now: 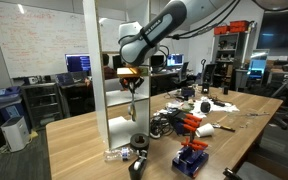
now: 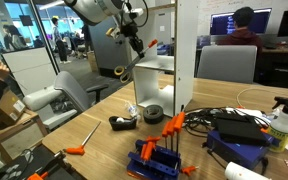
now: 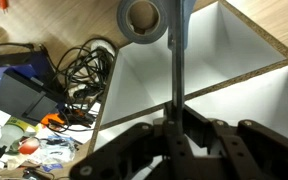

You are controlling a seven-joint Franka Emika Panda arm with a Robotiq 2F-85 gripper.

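My gripper (image 1: pixel 131 78) is shut on a long, thin, dark object (image 3: pixel 177 75), which looks like a tool. That object runs away from the fingers in the wrist view, and its exact kind is hard to tell. White shelf unit (image 3: pixel 149 75) compartments lie beneath the gripper in the wrist view. The gripper (image 2: pixel 139 52) hangs high beside the shelf's tall panel (image 2: pixel 185 50) in exterior view 2. The fingertips are too small there to see clearly.
A dark roll of tape (image 2: pixel 152 112) stands on the table by the shelf. Orange-handled tools sit in a blue holder (image 1: pixel 190 162). Black cables (image 3: pixel 84 72) and a black box (image 2: pixel 239 130) clutter one side. Bare wood (image 1: pixel 72 150) lies left of the shelf.
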